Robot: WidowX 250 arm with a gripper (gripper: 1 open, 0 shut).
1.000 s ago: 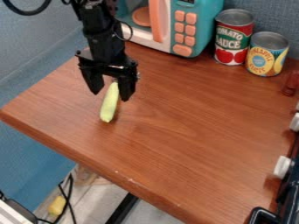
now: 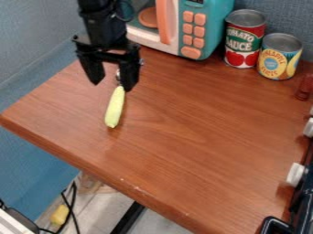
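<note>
My black gripper hangs open over the table at the back left, its two fingers spread with nothing visible between them but table and a small pale object partly hidden behind it. A pale yellow corn cob lies on the wooden table just below and in front of the gripper, its top near the right finger.
At the back stand a teal toy microwave, a tomato can and a yellow-labelled can. A red bottle and a black appliance line the right edge. The middle of the table is clear.
My gripper has risen and shifted slightly back, away from the corn, uncovering more of it. The corn looks unmoved.
</note>
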